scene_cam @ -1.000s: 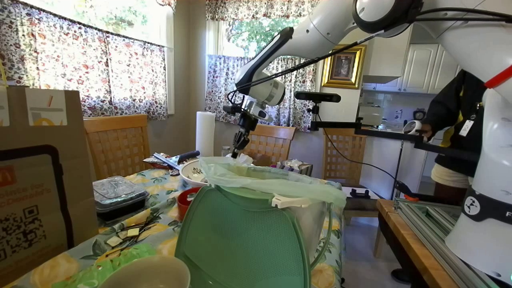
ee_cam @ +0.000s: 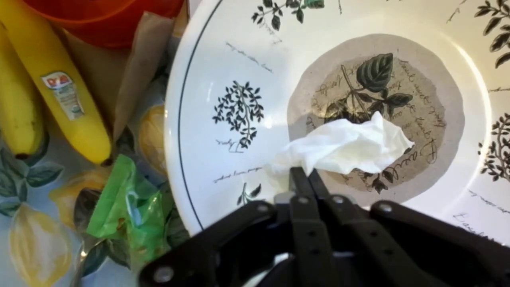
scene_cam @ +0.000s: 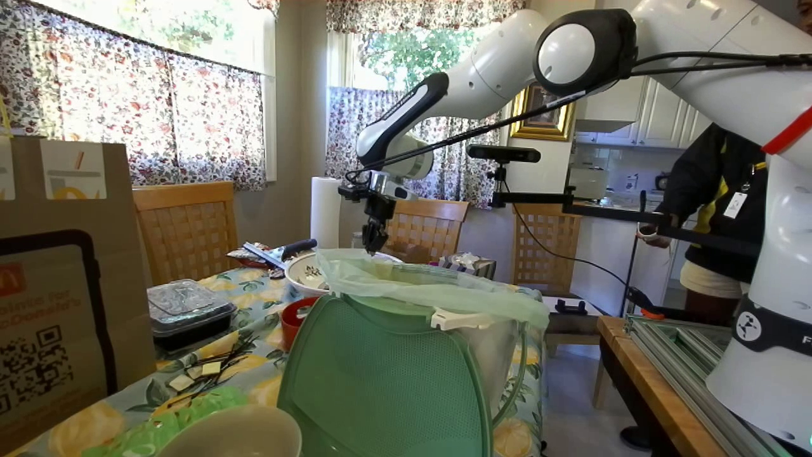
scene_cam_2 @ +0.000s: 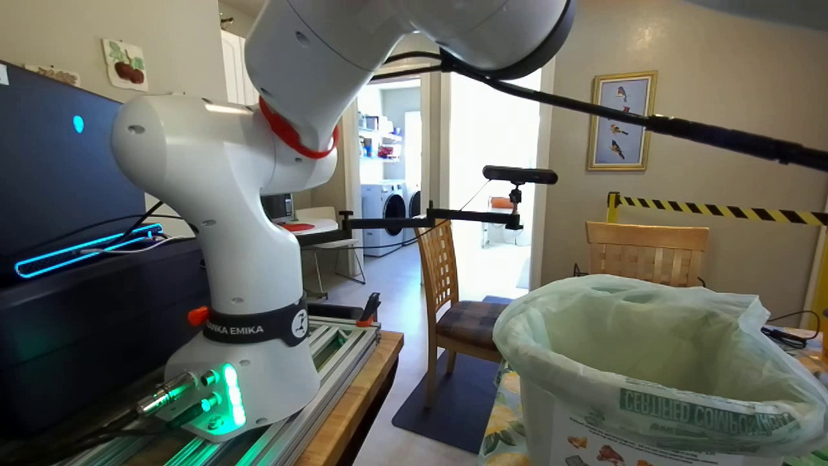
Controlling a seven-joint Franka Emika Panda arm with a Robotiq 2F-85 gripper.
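In the wrist view, a crumpled white tissue [ee_cam: 351, 146] shows against a wide white bowl [ee_cam: 210, 57] with a dark leaf pattern. My gripper is shut, its fingertips close together at the tissue's near edge. Whether a thin fold is caught between them, or the tissue simply lies beyond, I cannot tell. From exterior view 1, the gripper [scene_cam: 371, 245] points down over the bowl [scene_cam: 306, 273], just behind the rim of the bag-lined bin. That rim hides much of the bowl. Exterior view 2 does not show the gripper.
The green bin [scene_cam: 384, 373], its pale liner [scene_cam: 457, 293] raised high, stands in front of the bowl. Around the bowl are bananas [ee_cam: 59, 86], a red container [ee_cam: 102, 21] and a green wrapper [ee_cam: 131, 210]. A paper towel roll [scene_cam: 325, 212] stands behind.
My gripper has shifted slightly left and turned from a slant to nearly vertical. White crumpled material seen beside its tips earlier no longer shows there in exterior view 1.
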